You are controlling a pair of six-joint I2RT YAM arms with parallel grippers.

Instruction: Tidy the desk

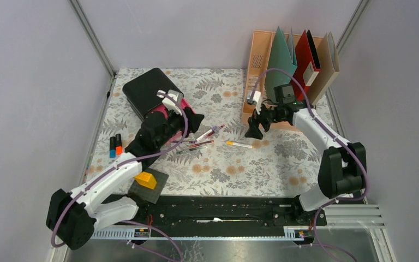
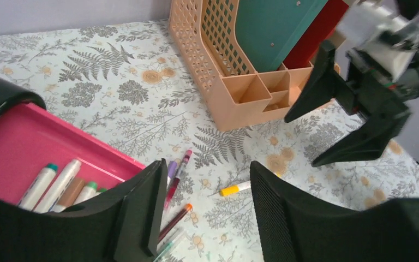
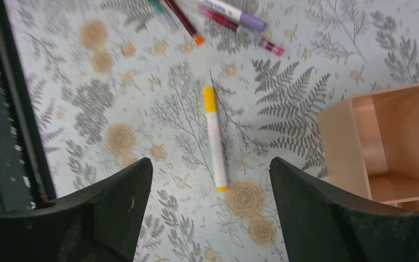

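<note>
A white marker with yellow ends [image 1: 239,144] lies flat on the patterned desktop between the two arms. My right gripper is open above it, with the marker visible below through the gap and nothing held. Over the pink box's edge, my left gripper also stands open and empty. The pink box [image 2: 82,143] with a black lid [image 1: 150,90] holds several white markers [image 2: 38,185]. Loose pens lie beside it: a purple-capped white one [image 3: 233,12], a pink-ended one [image 3: 245,33] and a dark red one [image 3: 184,21] with an orange tip.
A salmon organizer [image 1: 259,60] with small front compartments [image 2: 245,90] stands at the back right, holding a green folder [image 1: 280,63] and a red binder [image 1: 305,68]. Two black markers [image 1: 118,143] and a yellow block [image 1: 145,179] on a grey pad lie left. The front right desktop is clear.
</note>
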